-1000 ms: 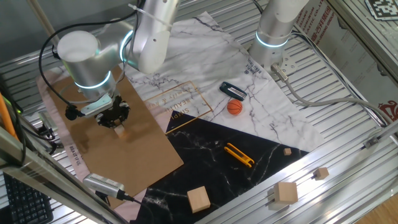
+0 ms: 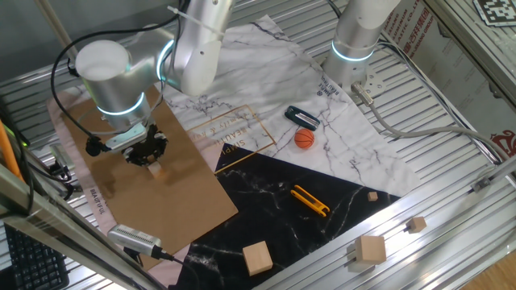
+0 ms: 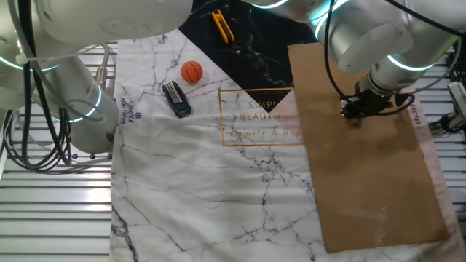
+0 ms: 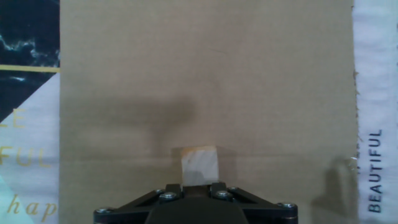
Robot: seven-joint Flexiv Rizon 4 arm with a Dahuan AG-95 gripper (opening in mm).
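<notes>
On the brown cardboard at the left is my gripper, pointing down. A small pale wooden block shows at its fingertips. In the wrist view the block sticks out past the fingers, which are drawn in close to its width at both sides; my gripper looks shut on it. Whether the block touches the cardboard cannot be made out. The second exterior view shows the gripper over the cardboard, largely covered by the arm and cable.
An orange ball, a dark green-black tool and a yellow cutter lie on the marble-print cloth. Wooden blocks rest near the front edge, among them a larger one. Much of the cardboard is clear.
</notes>
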